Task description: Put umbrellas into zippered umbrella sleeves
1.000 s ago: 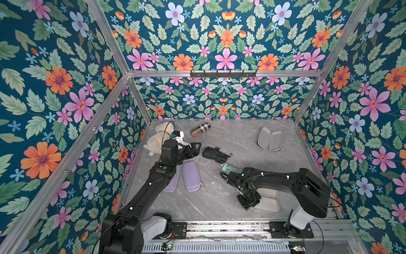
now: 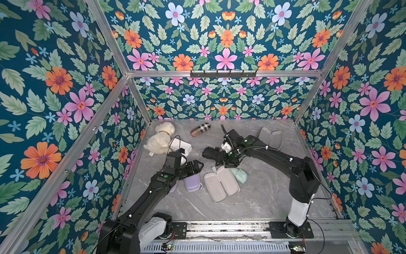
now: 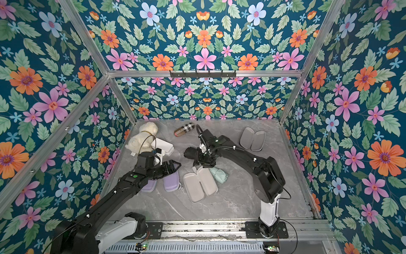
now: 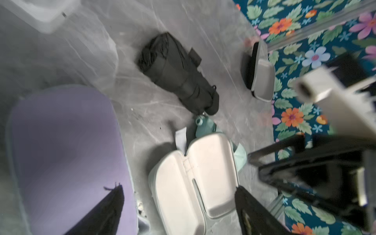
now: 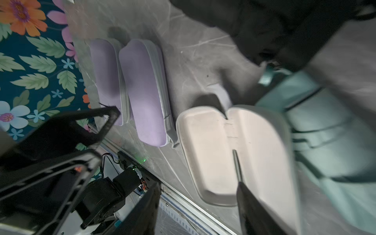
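Observation:
The beige sleeve [image 2: 215, 186] lies spread wide near the middle of the table, its hollow halves facing up. Against its right side rests a teal folded umbrella [image 5: 333, 129], partly covered by the sleeve in the top left view. A black folded umbrella [image 4: 172, 70] lies just behind them. My right gripper hangs above the table near the sleeve, open, its fingers apart and nothing gripped. To the left, my left gripper is also open and empty, over the table near a purple sleeve [image 4: 66, 148].
Two purple sleeves [image 5: 145, 86] lie closed at left. A plaid umbrella [image 2: 200, 129] is at the back; an open grey sleeve [image 2: 270, 138] is back right. A cream teddy bear [image 2: 159, 141] and white box [image 2: 182, 146] stand back left. The front right is clear.
The beige sleeve has shifted left and back, turned, and now lies by the teal umbrella. My right arm swung back and left with it. My left gripper moved slightly toward the front.

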